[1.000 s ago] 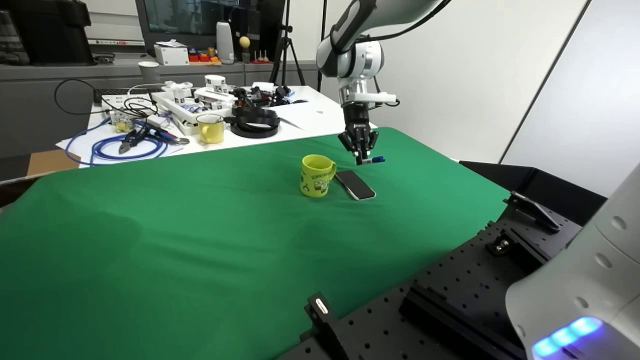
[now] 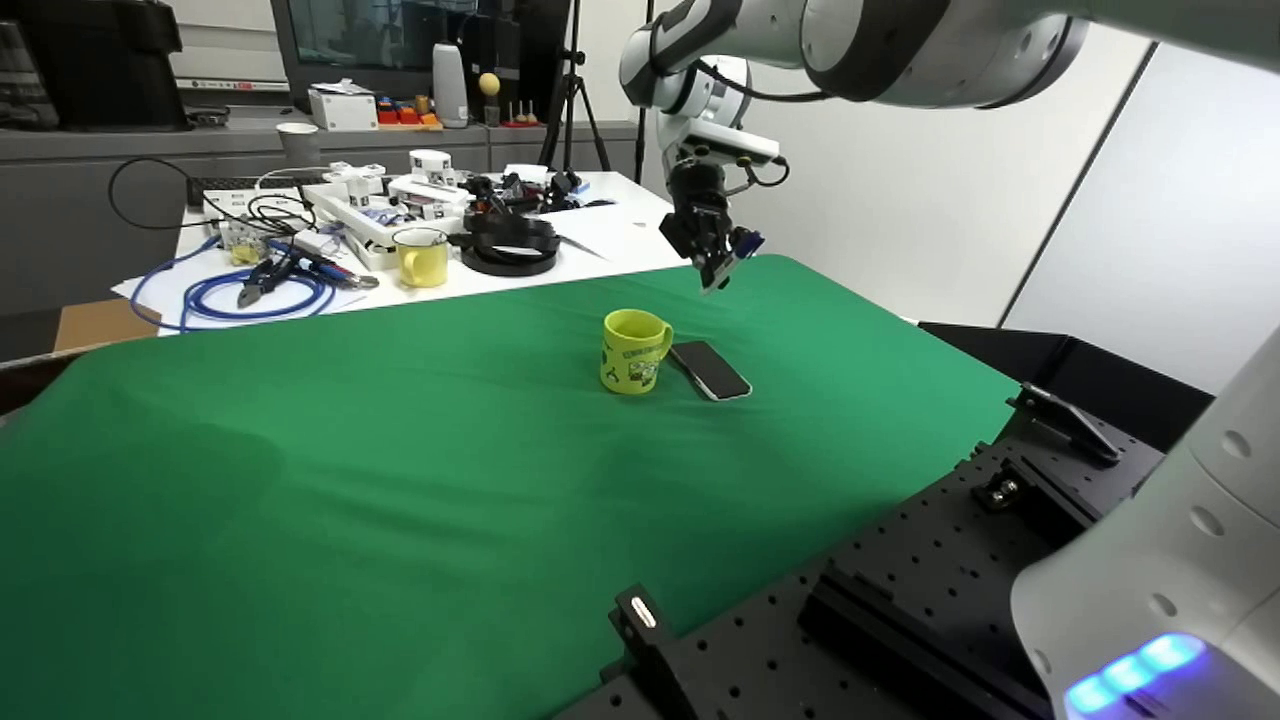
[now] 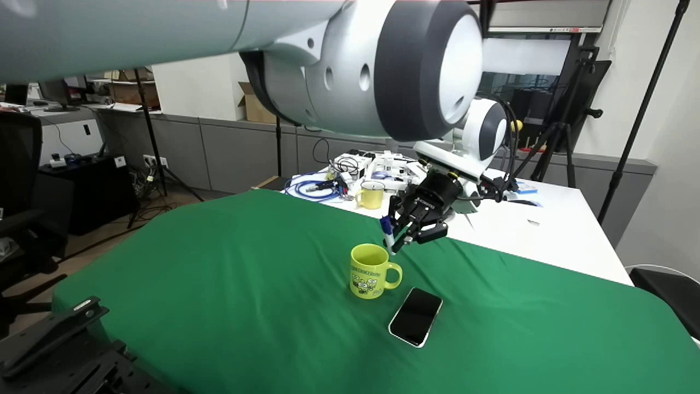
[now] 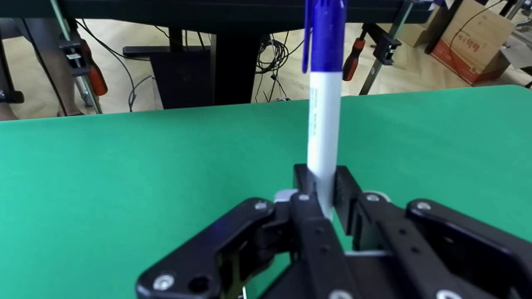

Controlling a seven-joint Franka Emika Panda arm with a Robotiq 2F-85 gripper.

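Between the fingers of my gripper is a white marker with a blue cap; the gripper is shut on its white body, and the capped end points away from the fingers. In exterior view 1 the gripper hangs above the far part of the green cloth, tilted. The lime-green mug stands upright on the cloth, nearer the camera than the gripper. Right beside the mug lies a dark phone, flat, its screen up. The second exterior view has the marker's blue cap above and behind the mug.
Past the cloth, a white table carries a yellow mug, a coiled blue cable and assorted parts. A black perforated plate borders the cloth at front right. Much of the green cloth is bare.
The gripper has risen from near the cloth behind the phone and tilted. The marker, held throughout, has swung to a new angle. Mug and phone lie where they were.
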